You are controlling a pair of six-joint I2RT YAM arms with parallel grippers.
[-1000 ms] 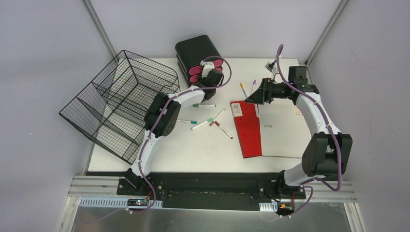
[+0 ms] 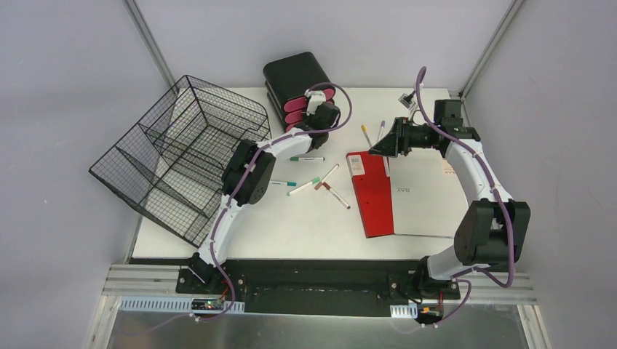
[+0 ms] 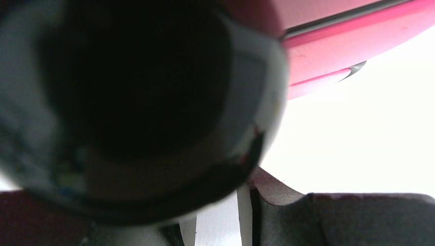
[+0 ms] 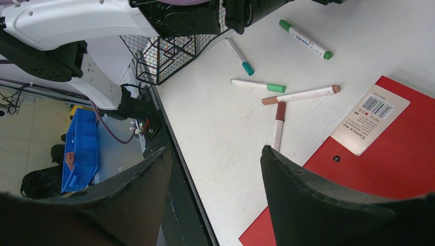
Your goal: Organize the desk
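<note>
A black case with pink edges [image 2: 295, 73], layered or stacked, lies at the back. My left gripper [image 2: 317, 113] is at its front edge; in the left wrist view a dark glossy shape fills the foreground between and above the fingers, too blurred to tell whether it is held. My right gripper [image 2: 387, 145] stands open above a red folder [image 2: 371, 203], which lies beside a pale laptop-like slab [image 2: 426, 203]. Several markers [image 4: 308, 38] are scattered at the middle, some crossing, and more pens [image 2: 364, 131] lie behind the folder.
A large wire rack [image 2: 174, 145] takes up the left of the desk, beside my left arm. The front middle of the desk [image 2: 298, 233] is clear. Walls stand at both sides and behind.
My left arm has shifted very slightly right at the case's front edge. The right arm and the objects on the desk look unchanged.
</note>
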